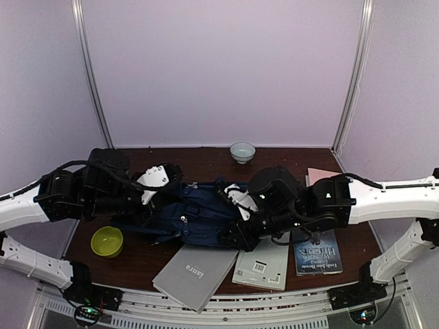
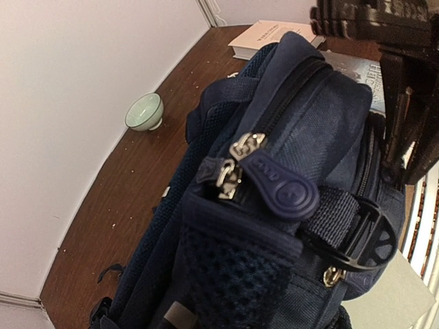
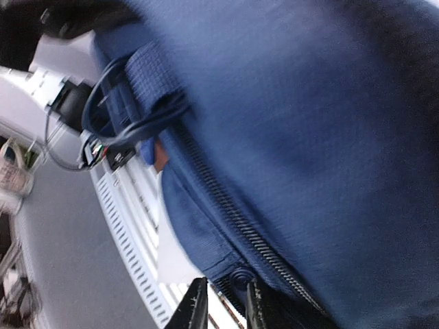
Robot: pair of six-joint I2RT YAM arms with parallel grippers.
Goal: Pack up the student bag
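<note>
The navy backpack [image 1: 206, 214] lies across the middle of the table, its zippers facing up and forward. At its left end my left gripper [image 1: 156, 199] is shut on the bag; the fingers are hidden by fabric in the left wrist view, where zipper pulls [image 2: 278, 185] and a side buckle show close up. My right gripper is partly open at the front zipper, its fingertips on either side of a small round zipper pull [image 3: 241, 277]. A grey book [image 1: 195, 275] and a pale green book [image 1: 264, 264] lie in front of the bag.
A dark blue book [image 1: 319, 255] lies at the right, with a pink book [image 2: 271, 38] behind it. A yellow bowl [image 1: 107, 241] stands at the left, a pale bowl [image 1: 242, 151] at the back. The table [image 1: 185, 161] has small pale scraps scattered on it behind the bag.
</note>
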